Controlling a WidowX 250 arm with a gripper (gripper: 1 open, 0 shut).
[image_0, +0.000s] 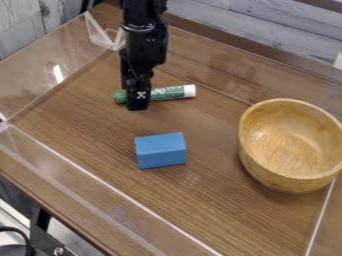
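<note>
The black gripper (139, 96) hangs down from the top of the camera view, its fingertips low over the table, open, at the near side of a green and white marker-like tube (174, 92). The tube lies across the table behind the fingers, partly hidden by them; whether they touch it I cannot tell. A blue block (160, 150) lies in front of the gripper, apart from it.
A large yellow wooden bowl (289, 160) stands at the right. The table (147, 210) is clear at the front and left, with raised edges along the back and left. A black cable shows at the bottom left corner.
</note>
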